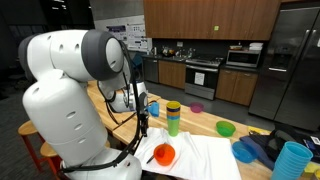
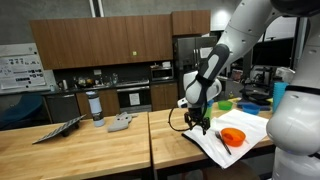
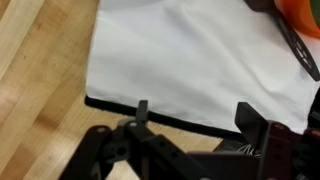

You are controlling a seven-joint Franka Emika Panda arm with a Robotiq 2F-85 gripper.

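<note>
In the wrist view my gripper is open, its two fingers well apart and nothing held between them. Below it lies a white cloth on the wooden table, with a dark strip showing along its near edge. A black utensil rests on the cloth at upper right, beside an orange bowl that the frame cuts off. From the side, the orange bowl sits on the white cloth, with the utensil to its left.
A yellow and green canister stands behind the orange bowl. Farther right are a green bowl, a blue bowl and a blue cup. Wooden table stretches away on the left, with a few things standing on it.
</note>
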